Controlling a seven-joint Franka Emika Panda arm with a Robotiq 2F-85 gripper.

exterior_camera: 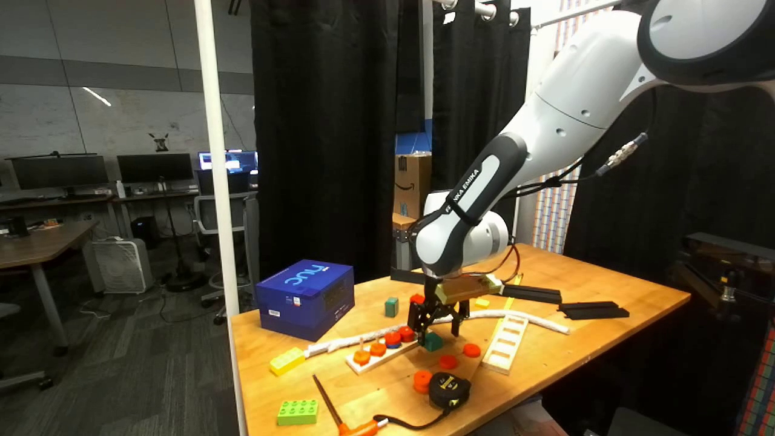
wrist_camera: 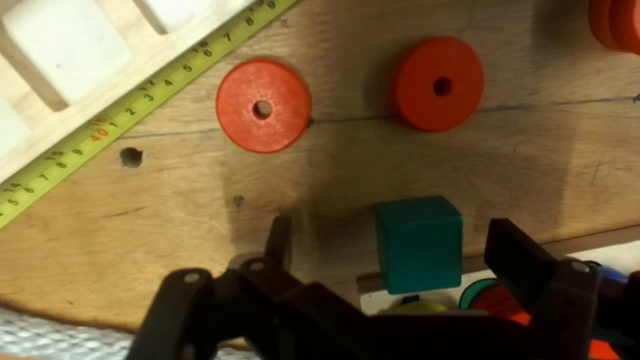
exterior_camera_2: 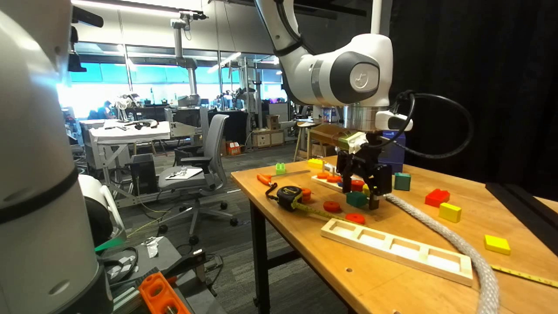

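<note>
In the wrist view a dark green cube (wrist_camera: pixel 420 249) stands between the spread fingers of my open gripper, closer to the right finger, with gaps on both sides. Exterior view 2 has my gripper (exterior_camera_2: pixel 361 180) low over the table, the green cube (exterior_camera_2: pixel 357 199) close by its fingertips. The same cube (exterior_camera: pixel 433 341) shows beneath the gripper (exterior_camera: pixel 438 327) in exterior view 1. Beside it is the end of a pale peg board (exterior_camera: pixel 382 356) bearing orange and red discs.
Loose red discs (wrist_camera: pixel 264 106) lie near the cube, with a yellow tape strip (wrist_camera: pixel 138 108) and a wooden slotted tray (exterior_camera_2: pixel 397 248) beyond. A black tape measure (exterior_camera: pixel 448 390) sits toward the front edge. A white rope (exterior_camera_2: pixel 444 235) crosses the table behind the gripper.
</note>
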